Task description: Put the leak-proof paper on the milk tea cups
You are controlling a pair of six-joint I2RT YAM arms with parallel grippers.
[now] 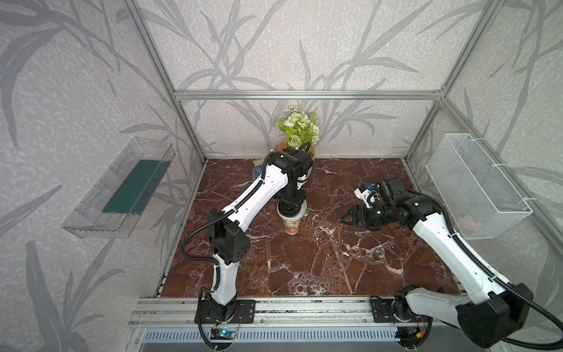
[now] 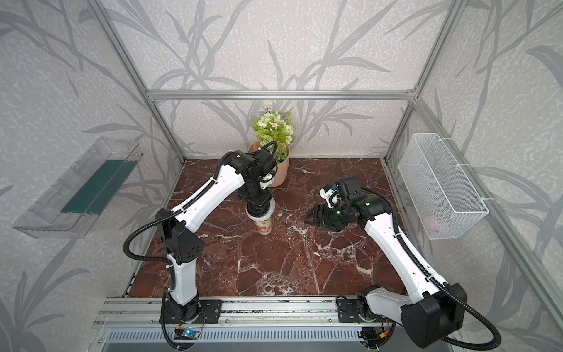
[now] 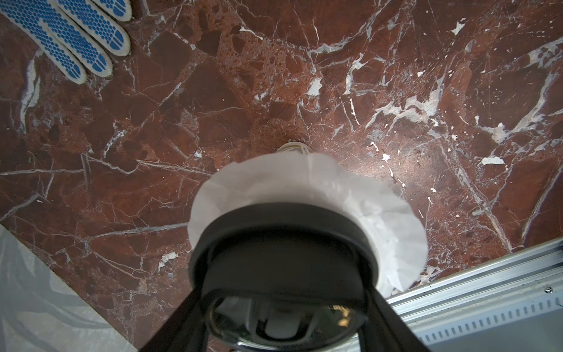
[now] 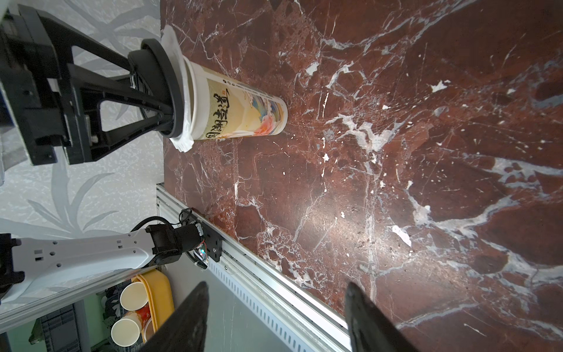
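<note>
A patterned milk tea cup (image 4: 243, 108) stands upright on the marbled table. White leak proof paper (image 3: 305, 182) lies across its mouth, with a ruffled edge spreading past the rim. Pressed against the paper from above is a round black lid (image 4: 155, 88). My left gripper (image 1: 290, 202) is shut on this lid, one finger at either side of it. The cup's rim is hidden beneath the paper in the left wrist view. My right gripper is open and empty, well to the right of the cup over bare table.
A potted plant (image 2: 274, 129) with pale flowers stands behind the left arm. A blue-dotted glove (image 3: 70, 35) lies at the back left. A clear rack (image 1: 123, 193) and a white wire basket (image 1: 478, 184) hang on the side walls. Front and right table areas are clear.
</note>
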